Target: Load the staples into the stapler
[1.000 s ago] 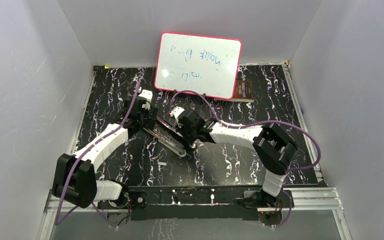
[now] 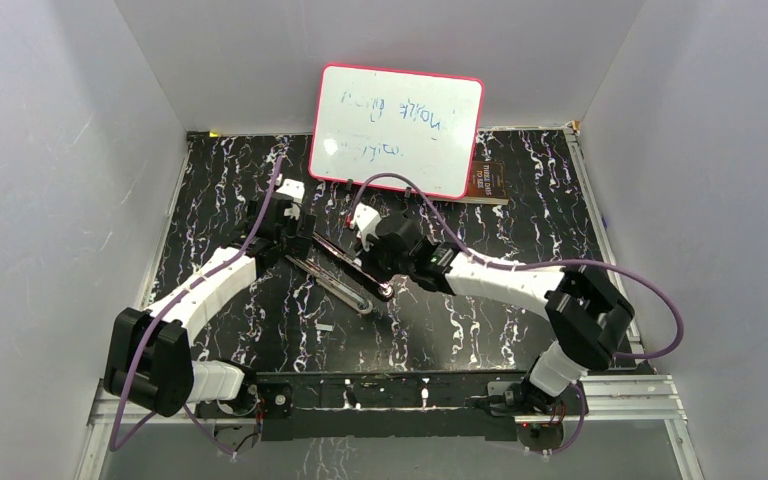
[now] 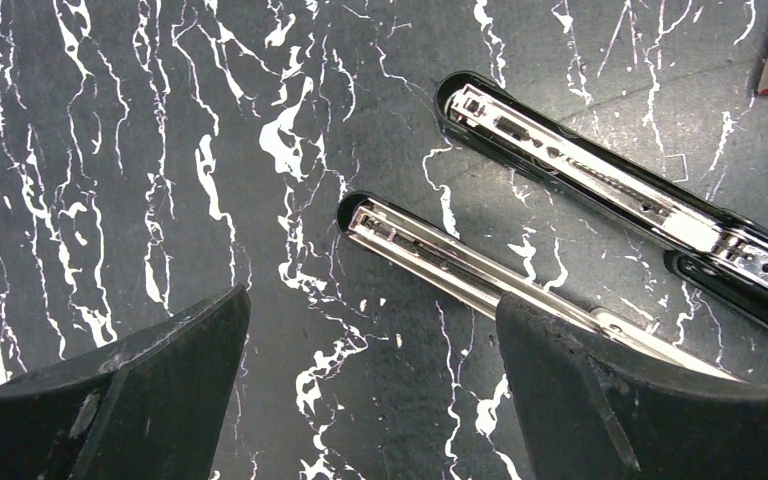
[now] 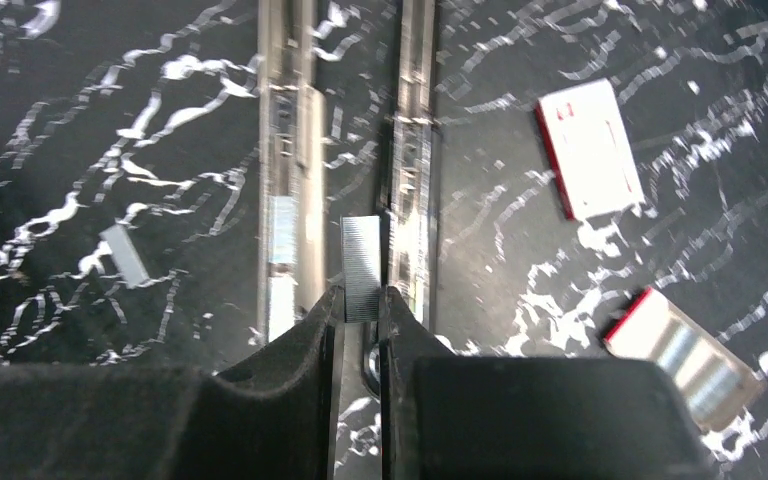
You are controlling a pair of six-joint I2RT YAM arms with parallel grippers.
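Two opened staplers lie flat and roughly parallel on the dark table: a light one (image 2: 336,288) and a black one (image 3: 600,170). A grey staple strip (image 4: 362,245) juts from the tips of my right gripper, which is shut on it. In the right wrist view the strip appears over the black stapler's (image 4: 415,190) left side; the height between them is unclear. The light stapler (image 4: 284,130) has a greyish piece in its channel. Open and empty, my left gripper is above the light stapler's far end, one finger (image 3: 600,390) covering part of it.
Another small staple strip (image 4: 125,255) lies loose on the table. A red-edged white box (image 4: 590,150) and a second box (image 4: 680,355) sit beyond the black stapler. At the back stands a whiteboard (image 2: 400,125) near a dark book (image 2: 486,180). The front-right table is bare.
My right gripper has shifted slightly to the right in the top view, its elbow swinging right and toward the front. The left arm and both staplers look unmoved.
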